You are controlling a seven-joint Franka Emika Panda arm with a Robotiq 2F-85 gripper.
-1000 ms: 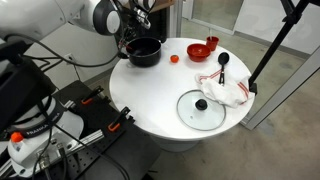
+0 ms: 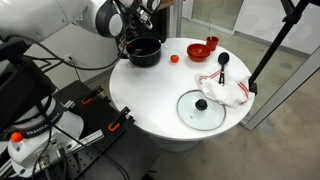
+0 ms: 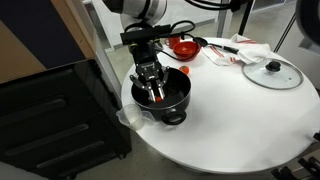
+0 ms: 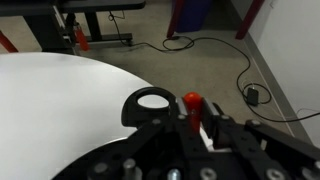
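A black pot stands near the far left edge of the round white table. In exterior view 2 my gripper is tilted over the pot, its fingertips above the rim. Between the fingers shows a small red thing, and the fingers look shut on it. That red thing also appears in the wrist view, close to the pot's black loop handle. Its lower part and the pot's inside are mostly hidden. Another small red thing lies on the table right of the pot.
A pale cup is beside the pot at the table edge. Red bowls are at the back. A dark ladle lies on a white-and-red cloth. A glass lid rests nearer the front; the table's middle is clear.
The arm above the pot has shifted slightly. The pot and the things on the table have not moved.
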